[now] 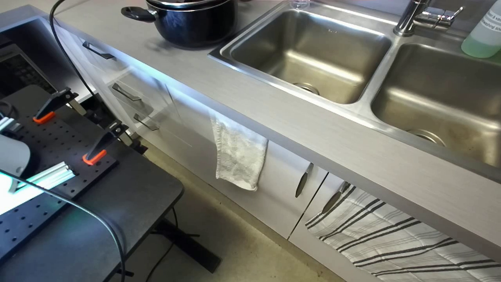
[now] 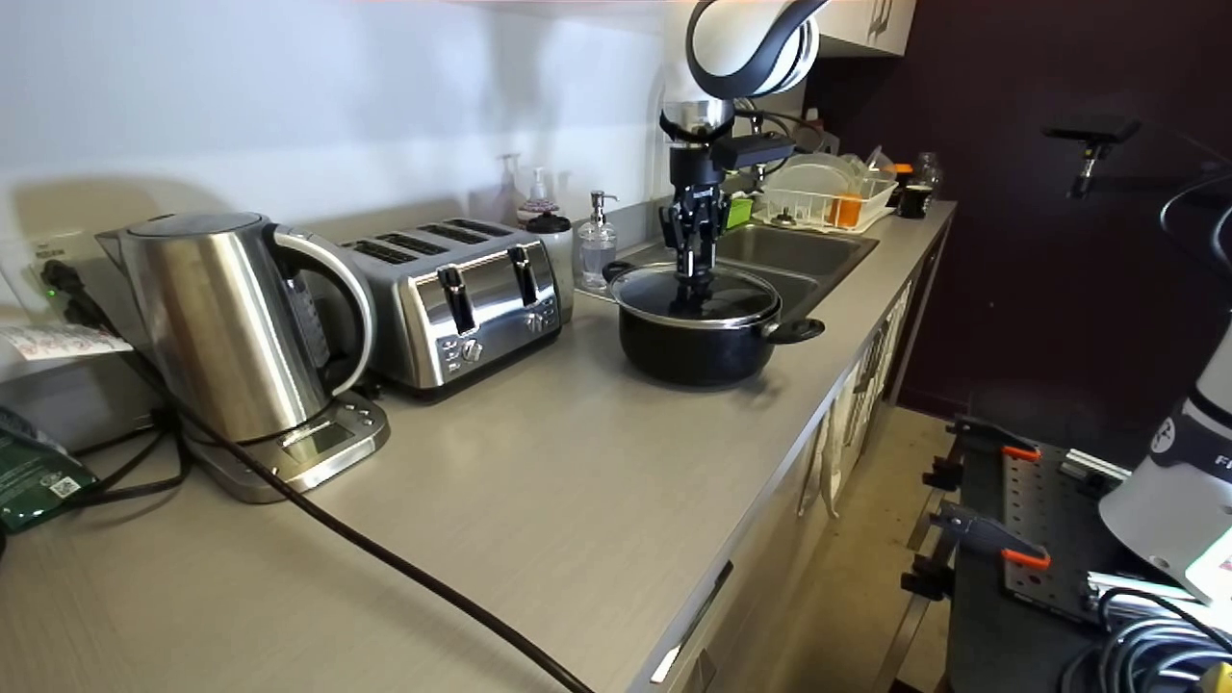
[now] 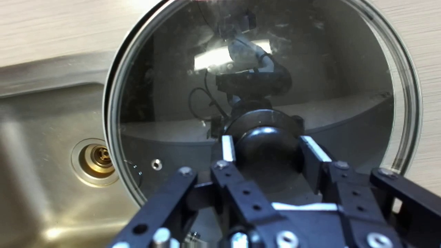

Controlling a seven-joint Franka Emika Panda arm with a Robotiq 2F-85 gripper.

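Observation:
A black pot (image 2: pixel 693 352) stands on the counter beside the sink, its side handles sticking out. Over its mouth is a glass lid (image 3: pixel 173 82) with a metal rim. Seen from the wrist, a strip of counter shows through the glass at the right edge; whether the lid rests fully on the pot, I cannot tell. My gripper points straight down at the lid's centre, shut on the round black knob (image 3: pixel 266 144), with one finger on each side. Exterior view 1 shows only the pot's lower part and a bit of lid rim, without my gripper.
The sink (image 1: pixel 310 56) adjoins the pot. A toaster (image 2: pixel 462 300), a kettle (image 2: pixel 219 323) and a soap dispenser (image 2: pixel 597 243) line the wall side. Bare counter (image 2: pixel 520 485) lies in front of the toaster, crossed lower down by a black cable (image 2: pixel 381 549).

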